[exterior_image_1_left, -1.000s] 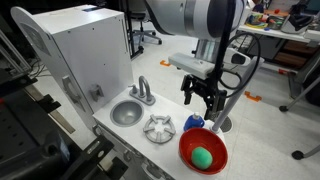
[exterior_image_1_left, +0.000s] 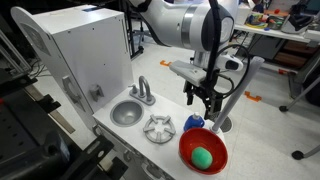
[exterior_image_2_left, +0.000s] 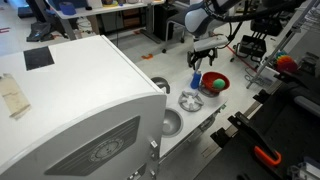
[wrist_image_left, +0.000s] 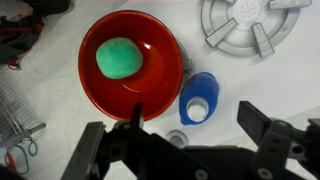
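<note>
A red bowl (exterior_image_1_left: 190, 155) stands on the white counter with a green rounded object (wrist_image_left: 119, 58) lying inside it. Right beside the bowl is a blue object (wrist_image_left: 200, 98), which has a pale round knob on top in the wrist view. My gripper is open, its two dark fingers spread wide at the bottom of the wrist view. Nothing is between the fingers; the blue object and a small pale round thing (wrist_image_left: 177, 139) appear beyond the gap. In exterior view 1 the gripper (exterior_image_1_left: 208, 104) hangs above the blue object, apart from it.
A grey stove burner (exterior_image_1_left: 160, 128) lies left of the bowl, followed by a round sink (exterior_image_1_left: 127, 113) with a faucet (exterior_image_1_left: 146, 90). A white cabinet (exterior_image_1_left: 85, 55) stands at the left. Bare counter shows behind the burner.
Over the last second the arm has shifted slightly, its upper part moving left and the gripper lowering a little. The bowl, green object and blue object stay where they were.
</note>
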